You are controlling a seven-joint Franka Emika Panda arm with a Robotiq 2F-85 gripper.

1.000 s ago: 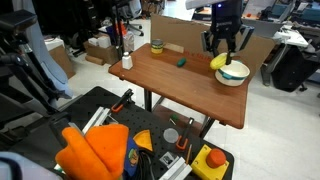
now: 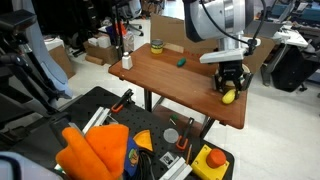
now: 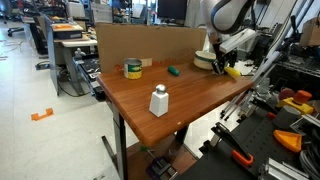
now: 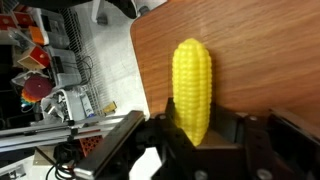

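Observation:
A yellow object [image 4: 192, 88], long and rounded like a banana or corn, sits between the fingers of my gripper, which is shut on it. In exterior view 1 the yellow object [image 2: 229, 97] is low over the right front part of the wooden table [image 2: 170, 78], close to its edge. Whether it touches the tabletop I cannot tell. Exterior view 2 has my gripper [image 3: 222, 68] at the table's far right end, with the yellow object [image 3: 233, 72] beside it. A white bowl [image 3: 205, 60] stands just behind, mostly hidden by the arm in exterior view 1.
A can [image 3: 133, 68], a white bottle [image 3: 159, 101] and a small green object [image 3: 173, 71] stand or lie toward the table's other end. The middle of the tabletop is bare. A cardboard panel [image 3: 150, 45] borders the back.
The arm has carried the yellow object from above the white bowl down toward the table's front right edge. The arm now blocks the bowl in exterior view 1.

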